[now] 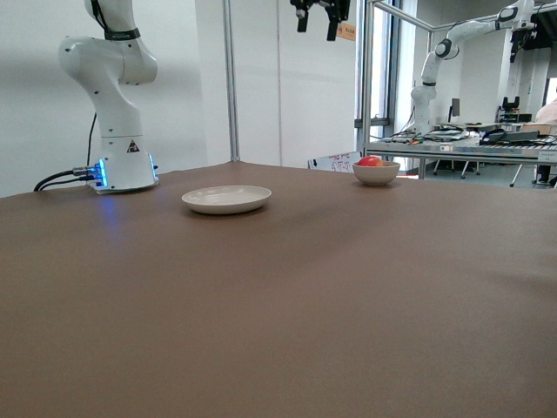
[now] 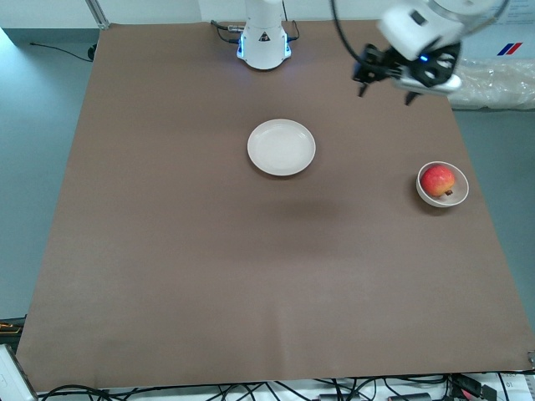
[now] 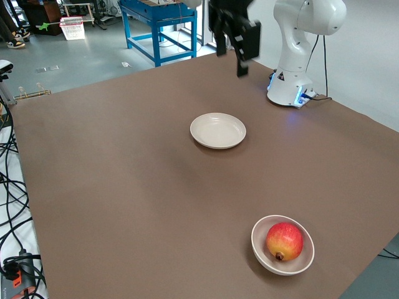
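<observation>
A white plate [image 2: 281, 146] [image 1: 226, 198] [image 3: 217, 130] lies on the brown tabletop near the middle back. To its right in the left view, a red pomegranate [image 2: 437, 179] [image 1: 370, 161] [image 3: 284, 241] rests in a small bowl [image 2: 451, 198] [image 1: 376, 177] [image 3: 269, 262]. My black gripper [image 2: 386, 93] [image 1: 316, 25] [image 3: 242, 62] hangs high above the table at the back, clear of plate and bowl, with its fingers apart and nothing seen between them.
A white robot base [image 2: 263, 46] [image 3: 288, 87] with cables stands at the back edge. The tabletop [image 2: 251, 276] is otherwise clear, with cables along its outer edge.
</observation>
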